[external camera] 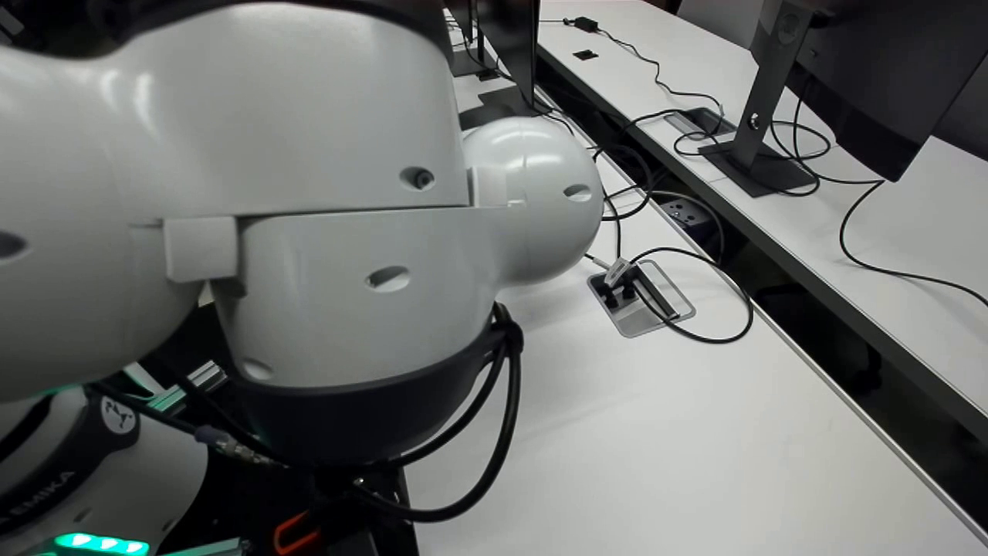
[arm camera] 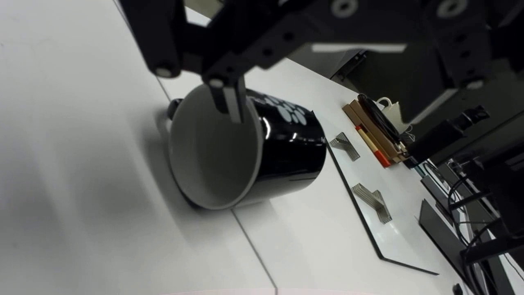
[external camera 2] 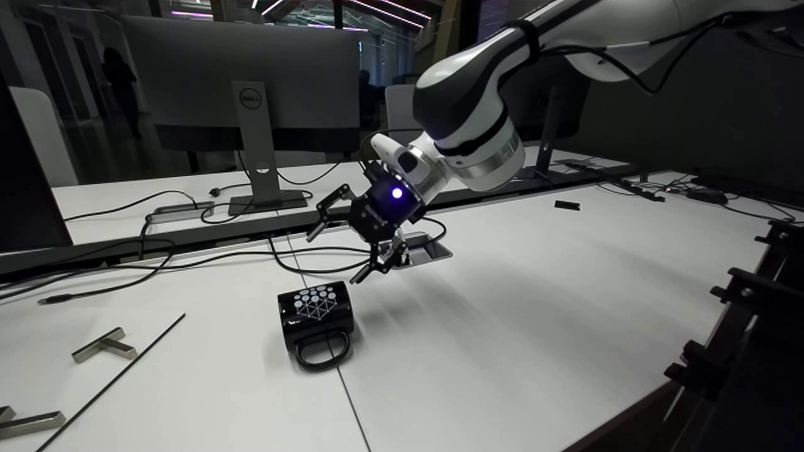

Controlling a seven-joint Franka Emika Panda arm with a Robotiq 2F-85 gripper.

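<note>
A glossy black mug point(external camera 2: 315, 316) with a white dot-and-line pattern lies on its side on the white table, its handle toward the camera in exterior view 2. My gripper point(external camera 2: 333, 258) is open just above and behind it, the lower finger point(external camera 2: 363, 272) close to the mug's upper right end. In the wrist view the mug's pale mouth point(arm camera: 211, 152) faces me, and one fingertip point(arm camera: 234, 105) overlaps its rim. The other finger point(arm camera: 434, 104) stands far to the right. Nothing is between the fingers. Exterior view 1 hides the gripper and mug behind the arm.
Metal pieces point(arm camera: 374, 201) rest on a dark-edged board point(external camera 2: 151, 348) beside the mug. Behind the gripper are loose cables point(external camera 2: 226, 256) and a socket box point(external camera 2: 429, 252). A monitor point(external camera 2: 256, 143) stands farther back. The table right of the mug is clear.
</note>
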